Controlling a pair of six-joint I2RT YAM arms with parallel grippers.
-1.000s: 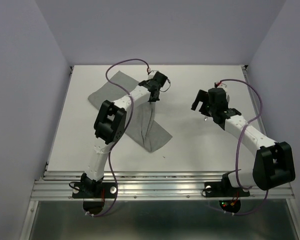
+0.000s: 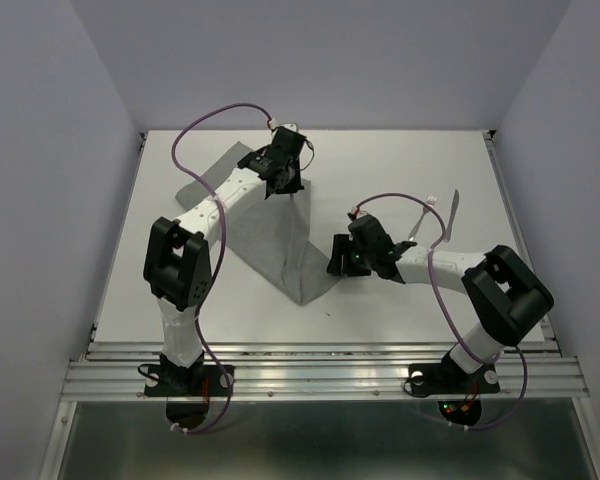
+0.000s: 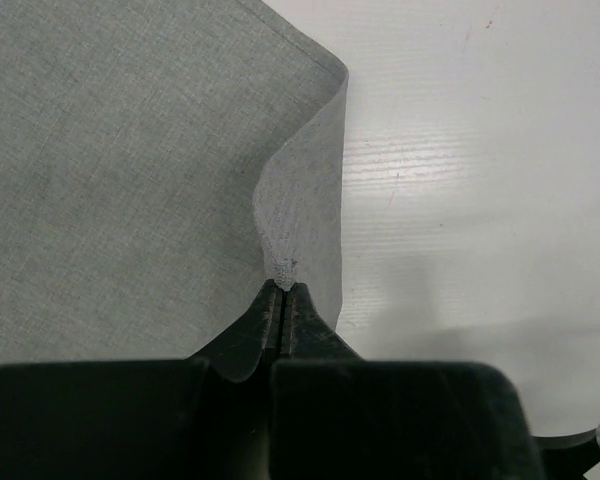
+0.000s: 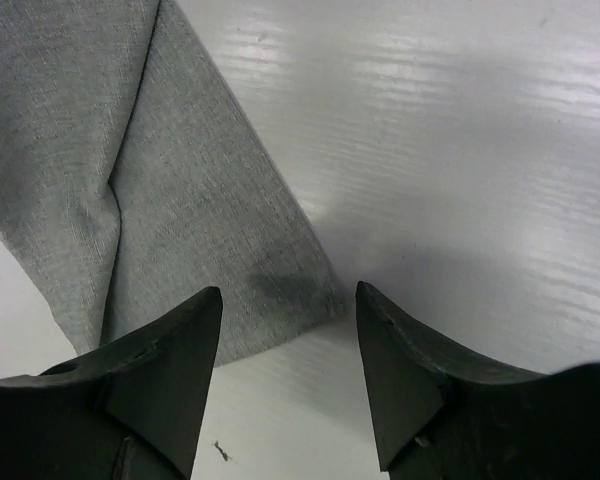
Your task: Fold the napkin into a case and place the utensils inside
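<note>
The grey napkin (image 2: 250, 230) lies spread at a slant on the white table. My left gripper is shut on a lifted fold of its edge near the back. My right gripper is part open over the napkin's near right corner (image 4: 315, 305), its fingers either side of that corner. A lengthwise fold runs down the napkin toward the front. The fork (image 2: 422, 212) and the knife (image 2: 451, 214) lie at the right of the table, just behind the right arm.
The white table (image 2: 360, 160) is clear along the back and at the front left. The right arm spans the table's right front.
My right gripper has moved left and down to the napkin's corner, its fingers narrowing. My left gripper has moved toward the back left, holding the fold.
</note>
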